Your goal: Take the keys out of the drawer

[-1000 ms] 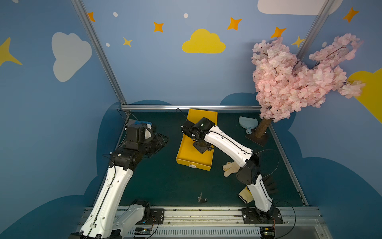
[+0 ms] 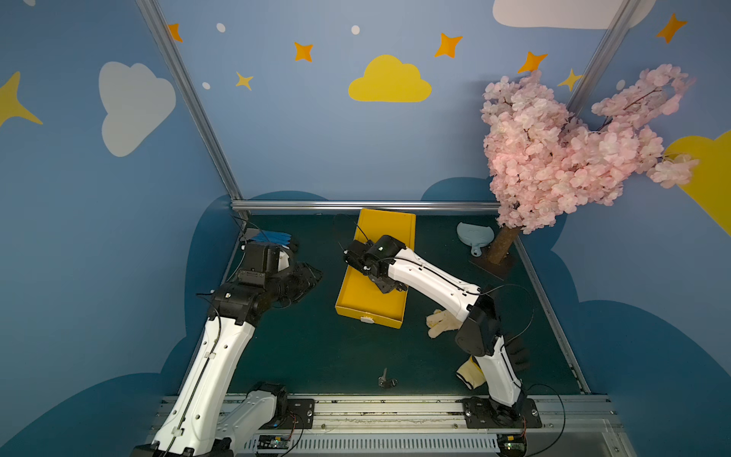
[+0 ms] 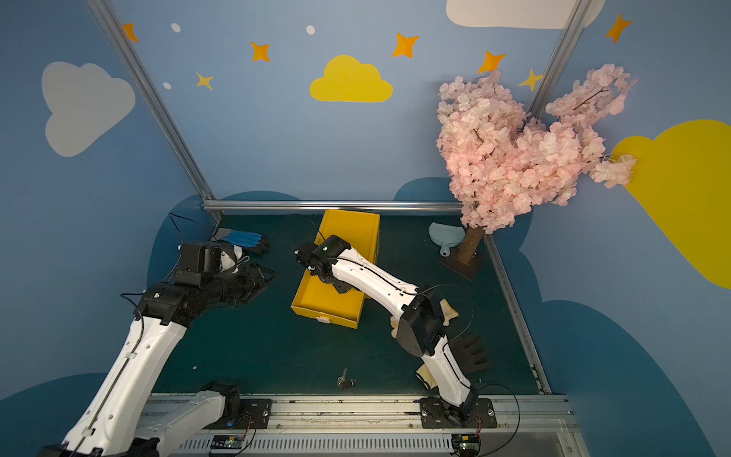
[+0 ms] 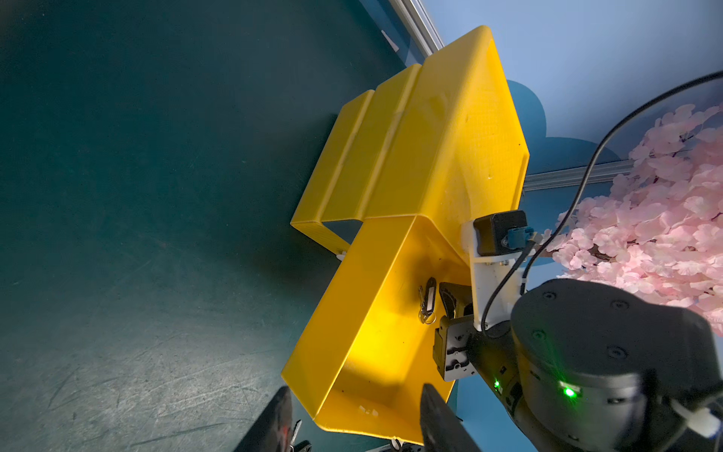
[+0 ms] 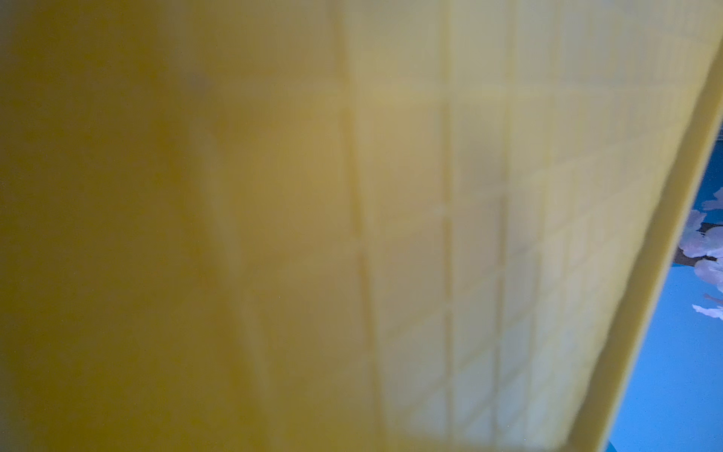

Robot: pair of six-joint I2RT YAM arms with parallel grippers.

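Inside the pulled-out yellow drawer (image 4: pixel 376 369), keys with a black tag (image 4: pixel 430 297) lie near its inner end in the left wrist view. My right gripper reaches into the drawer just beside them, its fingertips partly hidden in shadow. It looks shut, the keys outside its fingers. In the right wrist view a blurred yellow gridded surface (image 5: pixel 421 226) fills most of the picture, and neither fingers nor keys show there. My left gripper is open and empty, away to the left of the drawer. A second bunch of keys (image 2: pixel 386 381) lies on the table in front.
The yellow cabinet (image 4: pixel 429 128) stands behind the drawer. Gloves (image 2: pixel 441 322) lie to the right, and a blue dustpan (image 2: pixel 476 236) sits near the blossom tree (image 2: pixel 540 152). Bare green table (image 2: pixel 304 342) spreads at the front left.
My right wrist has turned.
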